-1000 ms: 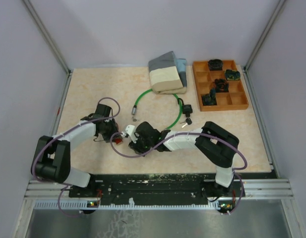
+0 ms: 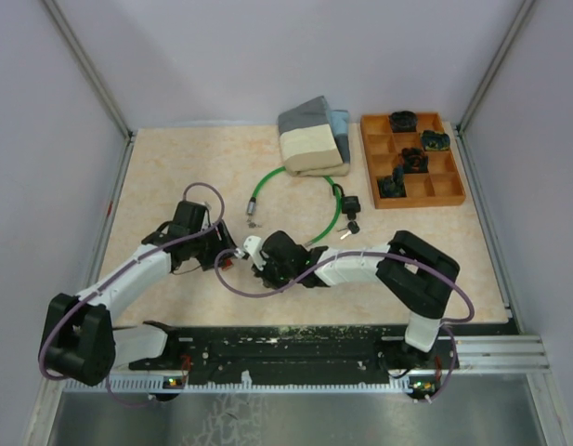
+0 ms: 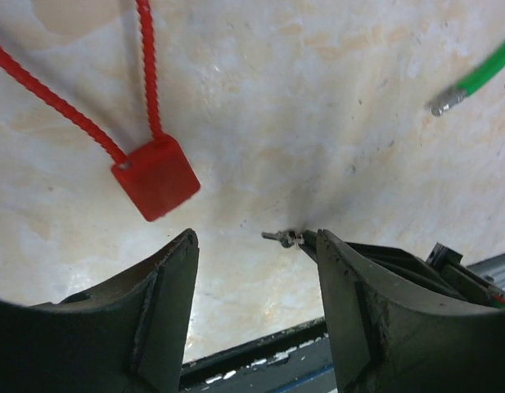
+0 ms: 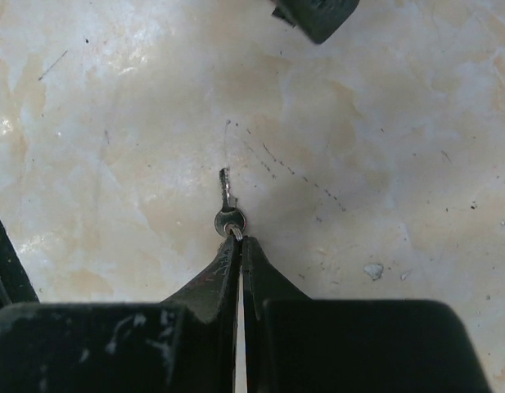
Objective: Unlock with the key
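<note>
A red lock (image 3: 156,178) with red cable loops lies on the table below my left gripper, which is part open with nothing between its fingers. My right gripper is shut, its tips at the head of a small silver key (image 4: 228,205) that lies on the table. In the left wrist view the right gripper's tips reach in at the lower right. In the top view both grippers meet near the middle front of the table.
A green cable lock (image 2: 266,176) lies behind, with a black padlock and keys (image 2: 351,206) to its right. A folded cloth (image 2: 312,139) and a wooden compartment box (image 2: 433,193) stand at the back.
The left arm has shifted toward the front and right, its gripper hovering by the red lock. The right arm has moved slightly to the right.
</note>
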